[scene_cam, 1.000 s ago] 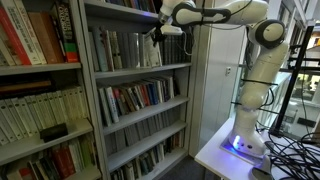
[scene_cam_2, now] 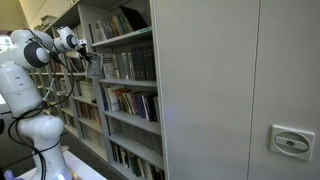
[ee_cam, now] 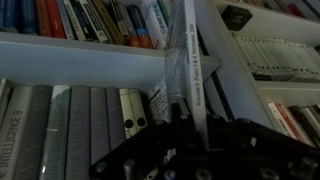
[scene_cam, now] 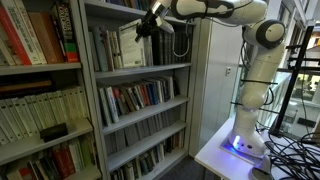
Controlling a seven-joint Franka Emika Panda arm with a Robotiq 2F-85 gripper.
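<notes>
A thin, pale book (ee_cam: 194, 60) with lettering along its narrow white spine stands up from my gripper in the wrist view. The dark fingers are shut on its near end. Exterior view 1 has the book as a light panel (scene_cam: 131, 47) in front of the upper shelf, below and left of the gripper (scene_cam: 151, 20). From the side, in exterior view 2, the greyish book (scene_cam_2: 96, 66) hangs under the gripper (scene_cam_2: 84, 50), at the front of the bookcase. How much of it still overlaps the shelf cannot be told.
Grey volumes (ee_cam: 78, 130) fill the shelf to the left in the wrist view. A shelf upright (ee_cam: 232, 70) stands close on the right. The white table (scene_cam: 222, 155) at the arm's base is largely bare.
The gripper has shifted slightly left in exterior view 1. The pale book has come into fuller view there, lying farther left and out in front of the shelved books.
</notes>
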